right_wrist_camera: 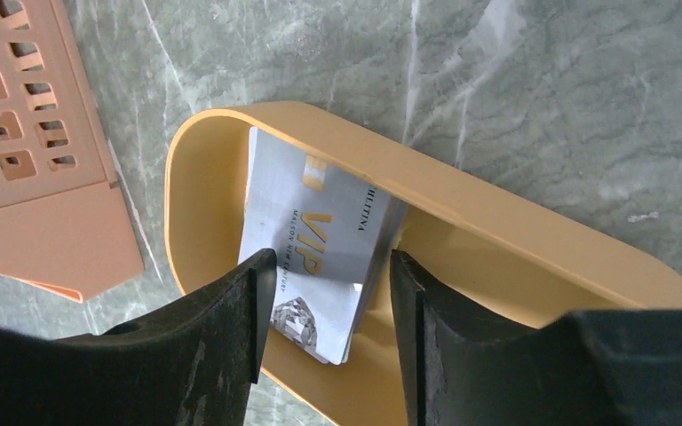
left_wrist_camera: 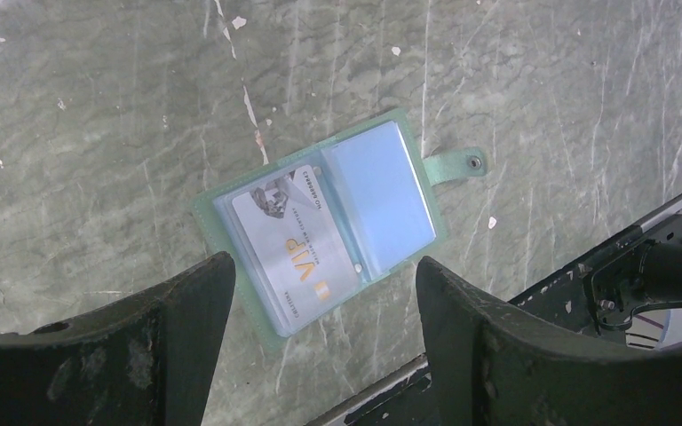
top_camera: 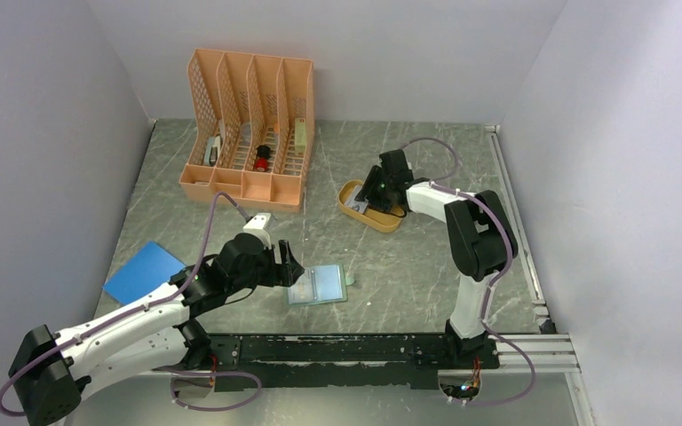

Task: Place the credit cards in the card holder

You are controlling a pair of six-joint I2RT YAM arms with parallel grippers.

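The green card holder [left_wrist_camera: 435, 220] lies spread out on the table, its snap strap pointing right. A white VIP card [left_wrist_camera: 297, 235] shows in its left clear pocket; the right side looks plain pale blue. Above the holder's back left corner, my left gripper stands open and empty. Grey-white VIP cards [right_wrist_camera: 320, 209] lie stacked at one end of the tan oval tray [right_wrist_camera: 209, 213]. My right gripper is over this tray with its fingers apart, one finger [right_wrist_camera: 265, 275] over the cards' left edge and the other to their right. No card appears gripped.
An orange divided rack [top_camera: 253, 186] with several small items stands at the back left, close to the tray. At the left lies a blue sheet [top_camera: 142, 273]. Bare table [top_camera: 408, 275] extends right of the holder.
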